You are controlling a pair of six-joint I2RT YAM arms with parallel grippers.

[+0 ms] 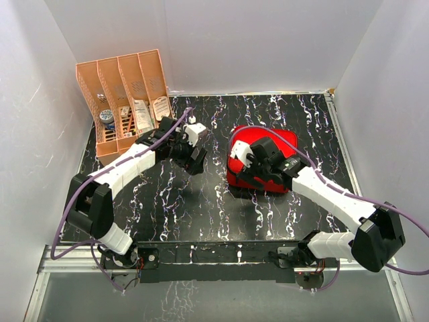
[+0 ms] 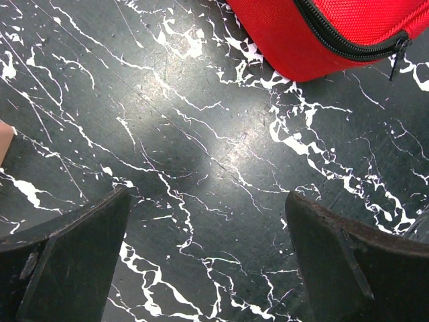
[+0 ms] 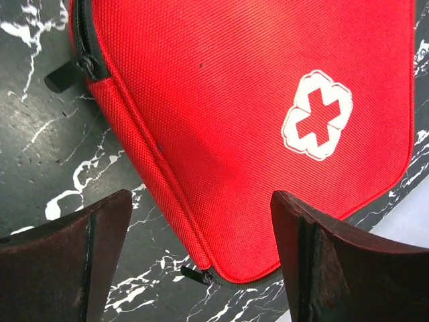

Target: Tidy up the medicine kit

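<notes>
A closed red medicine bag [image 1: 281, 139] with a white cross lies right of centre on the table; its black zipper [image 2: 348, 47] shows in the left wrist view. Over the bag's front left part hovers my right gripper, its fingers apart with nothing held; the bag's zipper pull [image 3: 196, 274] lies below, between the fingers. My left gripper [image 1: 196, 161] hangs open over bare table to the left of the bag. In the top view the right arm hides the bag's middle.
At the back left stands an orange compartment organizer [image 1: 107, 71] holding a round jar [image 1: 106, 117], white packets [image 1: 143, 116] and other small items. The marbled tabletop [image 1: 188, 208] is clear in front. Grey walls close in both sides and the back.
</notes>
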